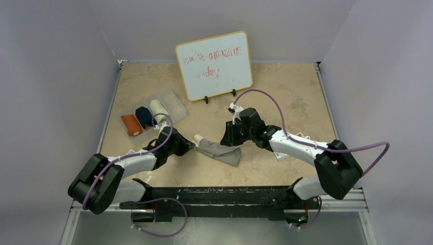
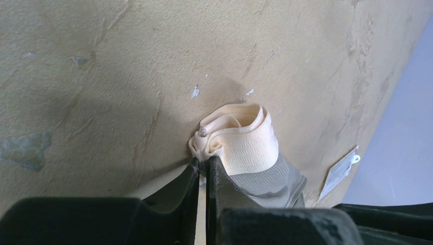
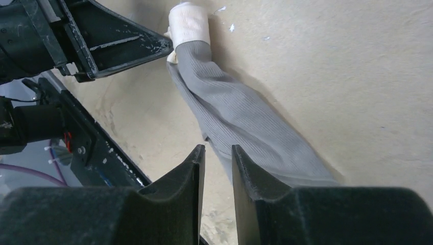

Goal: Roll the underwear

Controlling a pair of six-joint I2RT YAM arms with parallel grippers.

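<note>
Grey underwear (image 1: 219, 152) with a cream waistband lies stretched diagonally on the table, long and narrow, the waistband (image 2: 245, 148) at its left end, folded over itself. My left gripper (image 1: 192, 146) is shut on that waistband end, its fingertips pressed into the cream fabric in the left wrist view. In the right wrist view the grey body (image 3: 245, 122) runs toward the lower right, folded lengthwise. My right gripper is above the grey part, open with a narrow gap and nothing visible between its fingers.
A clear bin (image 1: 175, 106) holding orange, navy and cream rolls stands at the left. A whiteboard (image 1: 224, 71) is at the back. A white card-like object (image 1: 281, 155) lies under the right arm. Table space is free at front centre and back right.
</note>
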